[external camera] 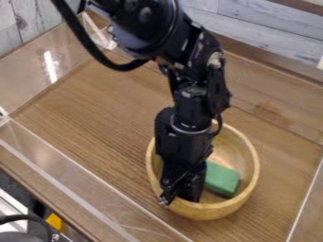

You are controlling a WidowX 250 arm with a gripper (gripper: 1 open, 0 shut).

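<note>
My black gripper (173,189) reaches down into the left side of a round yellow bowl (207,210), its tips low near the bowl's left wall. It looks shut; whether anything thin is between its fingertips is hidden. A green block (221,181) lies in the right part of the bowl, partly behind the gripper.
The wooden tray floor (89,123) is clear to the left and behind the bowl. Clear walls edge the tray along the front left and right. Cables and a small yellow object (55,220) are outside at the lower left.
</note>
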